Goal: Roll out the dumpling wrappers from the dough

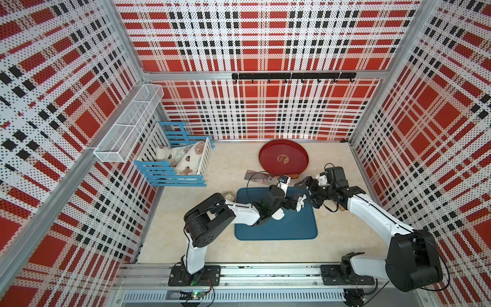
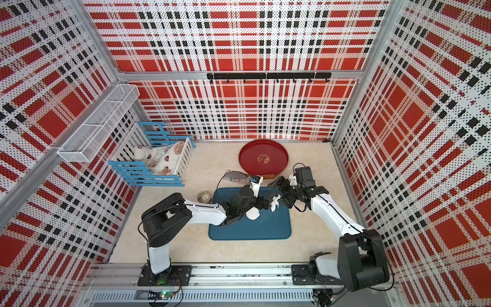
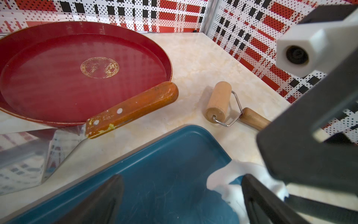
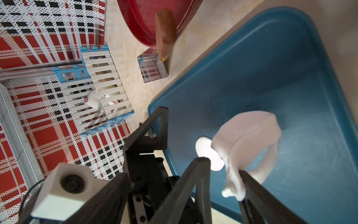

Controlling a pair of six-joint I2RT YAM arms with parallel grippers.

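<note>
A crumpled, folded white dough sheet (image 4: 253, 138) with a loop and a trailing tail shows over the right part of the blue tray (image 1: 276, 232). In the right wrist view its tail meets the right finger of my open right gripper; whether it sticks there cannot be told. My left gripper stands open just left of it, its right finger overlapping the dough in the left wrist view, contact unclear. A flat white dough piece (image 2: 252, 213) lies on the tray beneath the left arm. The wooden rolling pin (image 3: 219, 100) rests on the table, right of the tray.
Behind the tray are a round red tray (image 1: 282, 153) and a metal scraper with a wooden handle (image 3: 130, 110). A small metal bowl (image 2: 204, 197) stands left of the tray. Both grippers are close together. The tray's front is clear.
</note>
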